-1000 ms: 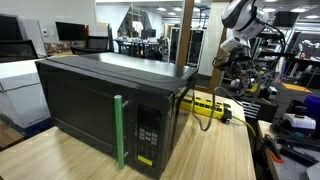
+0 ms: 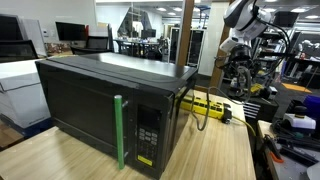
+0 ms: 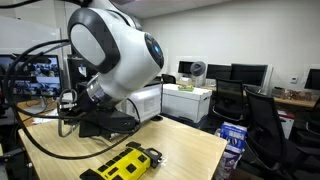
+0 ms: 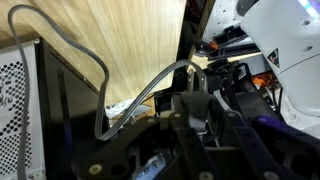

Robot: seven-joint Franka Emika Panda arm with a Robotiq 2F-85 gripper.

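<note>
A black microwave [image 2: 110,100] stands on the wooden table, with a green strip [image 2: 118,130] at its front. From its rear side a grey cable [image 4: 103,85] loops across the wood and rises to my gripper. The gripper is shut on this cable, whose held end is hidden among the dark fingers. In exterior view 1 the gripper [image 2: 240,88] hangs at the right, beyond the microwave. A yellow power strip [image 3: 128,163] lies on the table below the arm.
A perforated white panel [image 4: 11,110] shows at the left of the wrist view. Bare wood [image 3: 195,147] lies to the right of the power strip. Office chairs [image 3: 268,120] stand beyond the table.
The gripper stays near the same place at the right, with the cable still in it. The cable's hanging loop looks slightly lower; the microwave and power strip have not moved.
</note>
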